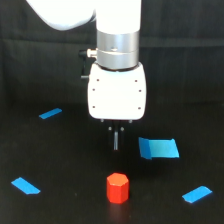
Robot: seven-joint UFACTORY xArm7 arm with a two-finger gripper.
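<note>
A red block (118, 188) with a six-sided face stands on the dark table near the front, a little right of the middle. Above and behind it in the picture hangs my gripper (116, 141), pointing down from its white housing. The red block is clear of the fingers. Only a narrow dark shape shows at the fingertips, so whether they are apart or together cannot be made out.
A blue folded sheet (160, 149) lies right of the gripper. Blue tape strips mark the table at front left (25, 186), front right (197, 194) and back left (50, 114). The surface around the block looks clear.
</note>
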